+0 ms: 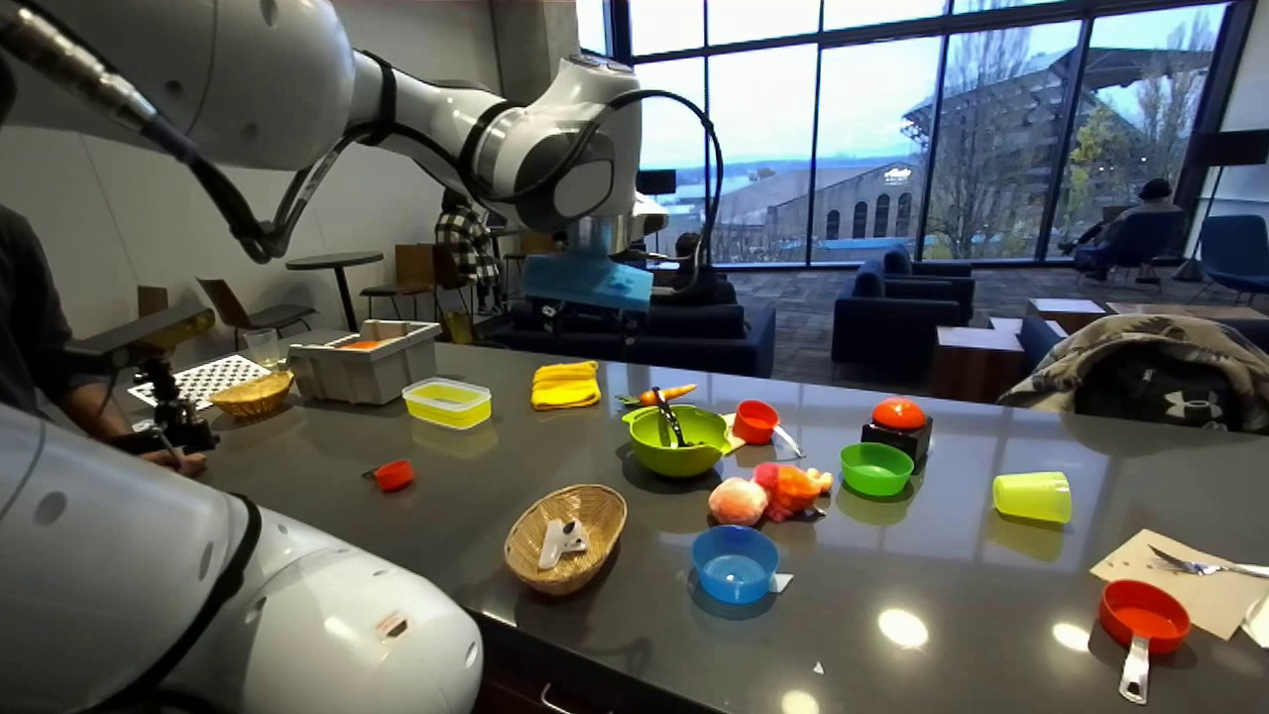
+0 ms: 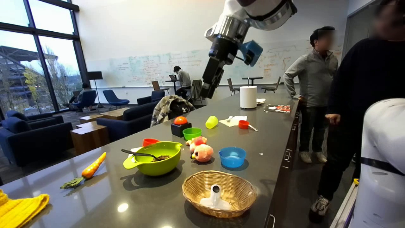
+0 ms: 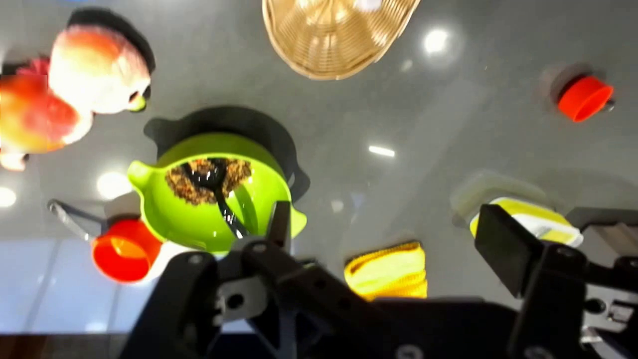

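Observation:
My gripper is open, its two dark fingers wide apart with nothing between them. It hangs well above the counter, touching nothing. In the wrist view, the green bowl (image 3: 179,221) lies by one finger, with dark bits of food and a black spoon (image 3: 226,212) inside it. A folded yellow cloth (image 3: 389,272) shows lower down between the fingers. The yellow-filled clear container (image 1: 447,405) stands left of the cloth in exterior view 1. The orange carrot (image 2: 93,166) lies beside the bowl; in the wrist view my gripper mostly or wholly hides it.
A wicker basket (image 2: 219,193) holds a white clip. Around the bowl are a plush toy (image 1: 785,490), a blue bowl (image 1: 735,563), a small green bowl (image 1: 877,470) and red cups. A grey bin (image 1: 366,363) stands at the far left. Open counter surrounds the small red cup (image 1: 394,475).

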